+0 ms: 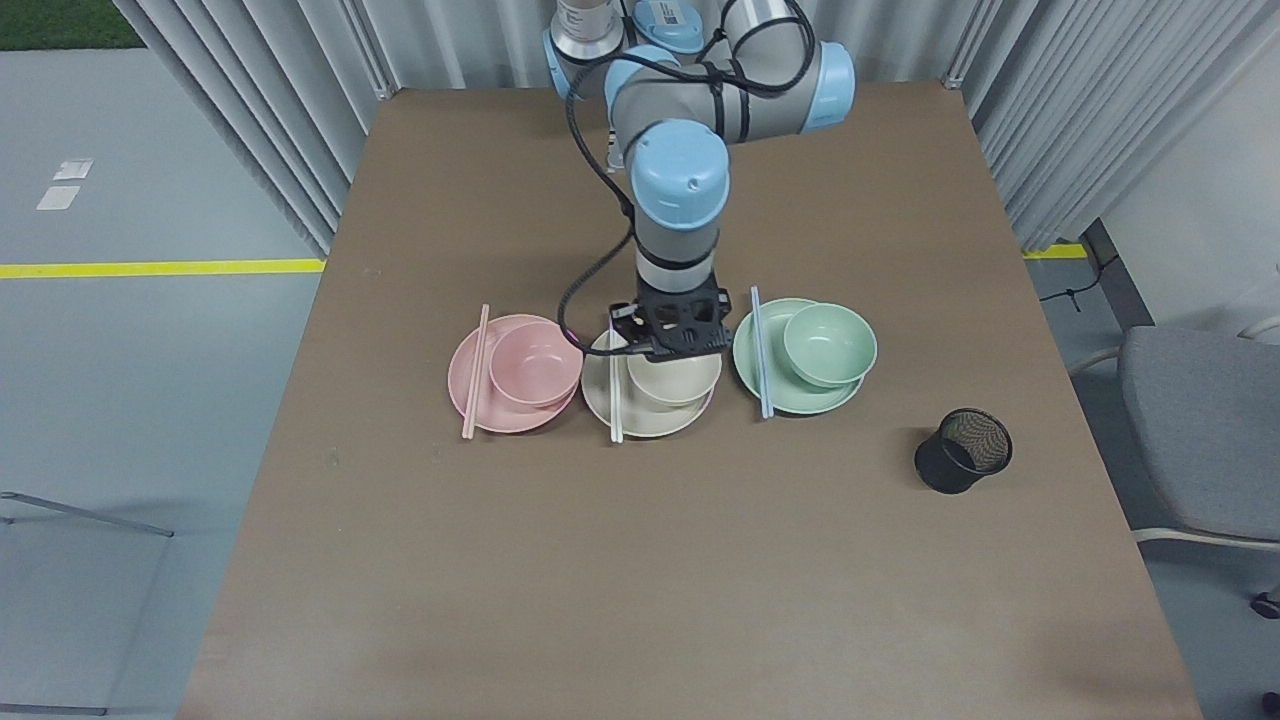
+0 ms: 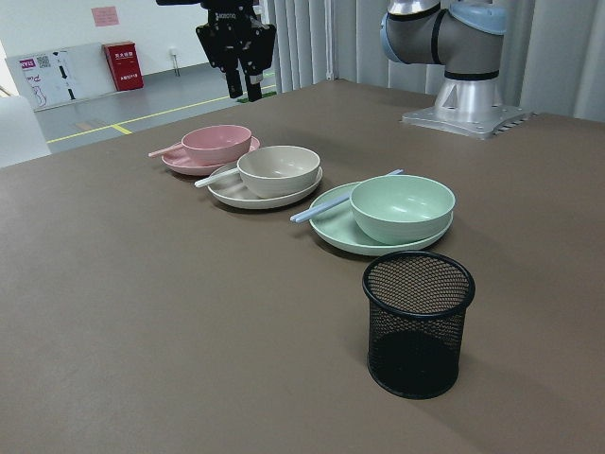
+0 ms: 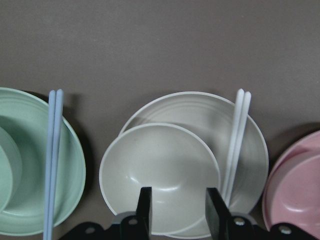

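My gripper is open and empty, high over the middle setting: a cream bowl on a cream plate with white chopsticks across it. To one side sit a pink bowl and pink plate with pink chopsticks. To the other sit a mint bowl and mint plate with light blue chopsticks.
A black mesh cup stands apart beside the mint setting. The brown table is clear in front of the settings. A grey chair stands beside the table.
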